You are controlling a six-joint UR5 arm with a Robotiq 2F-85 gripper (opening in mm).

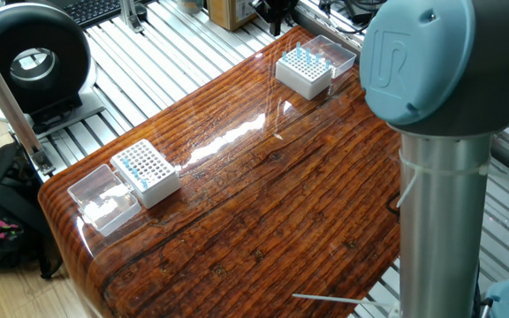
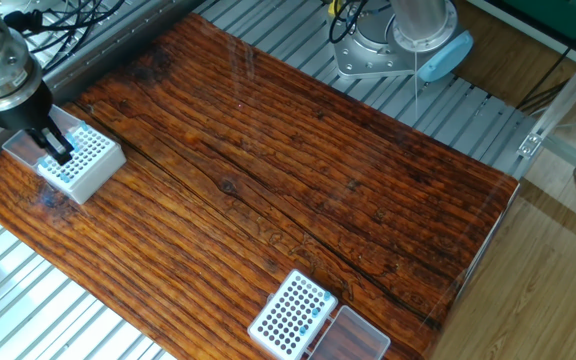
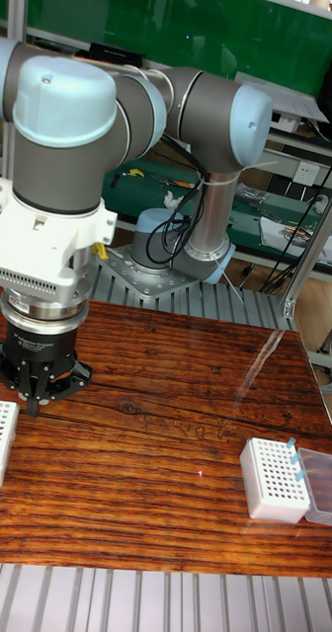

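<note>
At one end of the wooden table stands a white tip rack (image 1: 304, 78) with several blue tips (image 1: 298, 49) upright in its holes and its clear lid open behind it. A second white rack (image 1: 146, 173) at the opposite end holds several blue tips along one side, its clear lid (image 1: 104, 198) lying open. My black gripper (image 2: 60, 150) points down near the first rack (image 2: 84, 170), hiding part of it in exterior view 2. In exterior view 3 the gripper (image 3: 33, 407) hangs beside that rack. Its fingertips look close together; whether anything thin is between them is unclear.
Bare wooden table (image 2: 268, 180) lies between the two racks. The robot's base (image 2: 373, 55) stands on the slatted metal deck behind the table. A cardboard box (image 1: 232, 11) sits beyond the table edge in exterior view 1.
</note>
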